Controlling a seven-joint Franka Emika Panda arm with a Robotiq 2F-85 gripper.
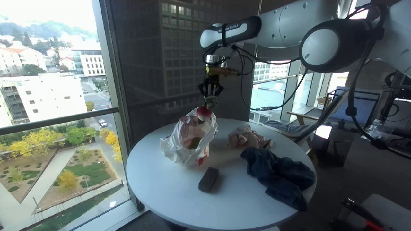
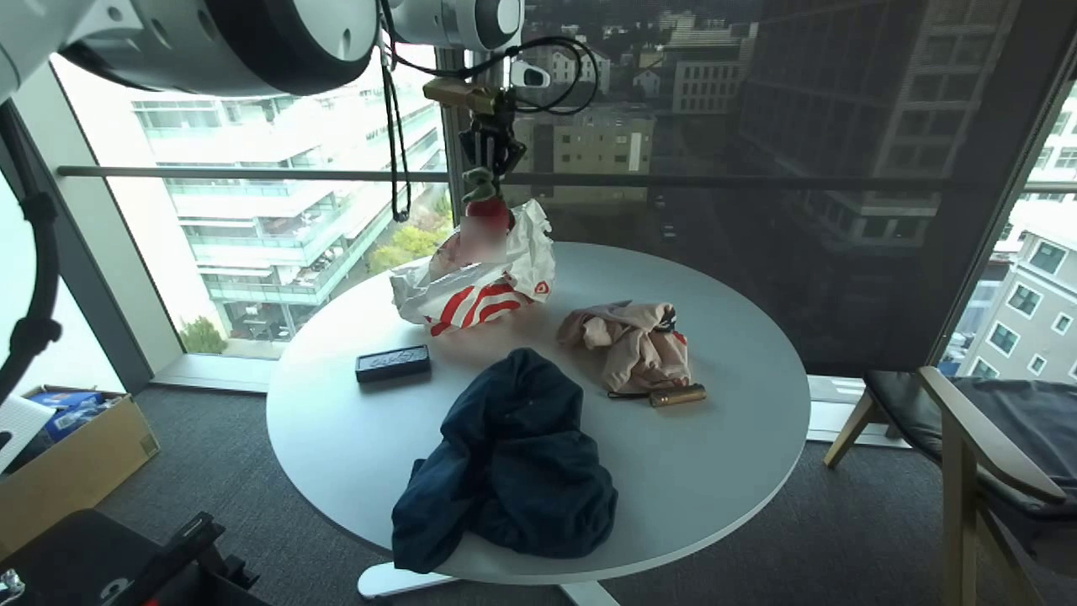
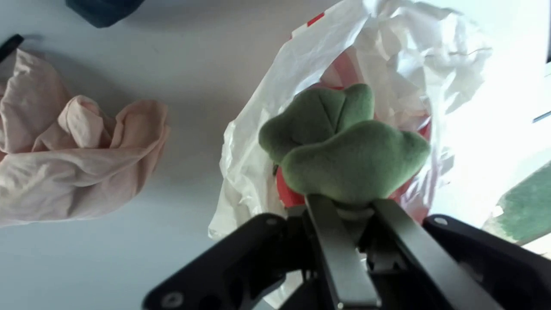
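Red below and green on top, a soft plush toy (image 1: pixel 204 113) hangs from my gripper (image 1: pixel 209 96), which is shut on its green leafy part. In the wrist view, the green leaves (image 3: pixel 356 160) spread out just past my fingers (image 3: pixel 343 258), with a bit of red beneath them. A crumpled white plastic bag (image 1: pixel 179 148) with red stripes stands open on the table under the toy. From exterior view 2, the toy's lower end overlaps the bag's opening (image 2: pixel 525 247), and I cannot tell whether it is fully clear of the rim.
A dark eraser-like block (image 2: pixel 393 364) lies on the round white table (image 2: pixel 338 444). Navy cloth (image 2: pixel 505 465) is heaped at the near side. Beyond it are a pale pink cloth (image 2: pixel 641 348) and a brown-handled item (image 2: pixel 677 395). Windows stand close behind the table.
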